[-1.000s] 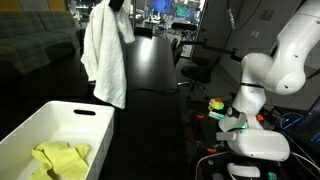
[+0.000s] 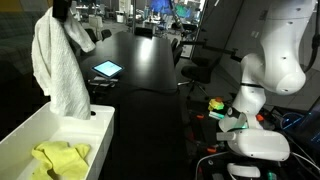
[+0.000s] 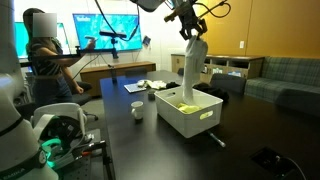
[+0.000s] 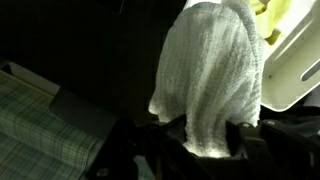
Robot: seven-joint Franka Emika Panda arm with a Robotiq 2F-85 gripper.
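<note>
A white towel (image 2: pixel 60 68) hangs from my gripper (image 3: pixel 191 35), which is shut on it high above the table. In exterior view 1 the towel's lower end reaches over the far side of a white box (image 2: pixel 118 128). Exterior view 2 shows the same towel (image 3: pixel 194 65) dangling just above or into the box (image 3: pixel 193 123). Inside the box lies a yellow cloth (image 2: pixel 60 160). Seen from the wrist, the towel (image 4: pixel 210 75) bunches between the fingers, and part of the yellow cloth (image 4: pixel 268 15) shows beyond it.
A white mug (image 3: pixel 138 110) stands on the dark table left of the box. A lit tablet (image 2: pixel 107 69) lies farther back. Dark table surface (image 2: pixel 150 130) to the right of the box is clear in exterior view 1.
The towel has travelled left in exterior view 1, from beside the box to over its far side. The box and yellow cloth have stayed put.
</note>
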